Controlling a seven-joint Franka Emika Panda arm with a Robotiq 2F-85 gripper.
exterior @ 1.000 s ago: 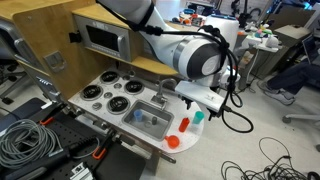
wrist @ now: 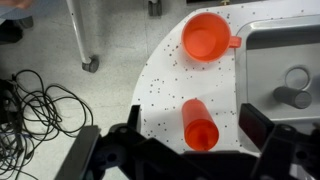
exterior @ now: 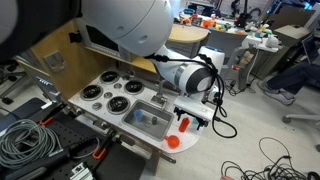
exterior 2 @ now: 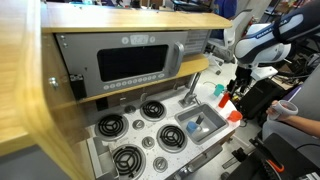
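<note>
My gripper is open, its dark fingers well apart on either side of a red, upright-looking object [wrist: 199, 125]. Nothing is held; how high the fingers stand above the object is hard to judge. In exterior view 1 the red object [exterior: 184, 124] stands on the white counter's rounded end, just below and left of the gripper [exterior: 195, 110]. Exterior view 2 also has the red object [exterior 2: 223, 101] beside the gripper. An orange-red cup [wrist: 205, 37] with a handle rests near it, its open mouth facing up.
A grey sink [exterior: 153, 125] lies next to these objects, with a small blue item [exterior: 138, 115] in it. Beyond it is the stovetop [exterior: 105, 92] with several burners. In the wrist view, floor and black cables [wrist: 40, 115] lie past the counter's curved edge.
The arm has come down and left in exterior view 1, bringing the gripper close to the red object. A teal cup visible there earlier is now hidden behind the gripper.
</note>
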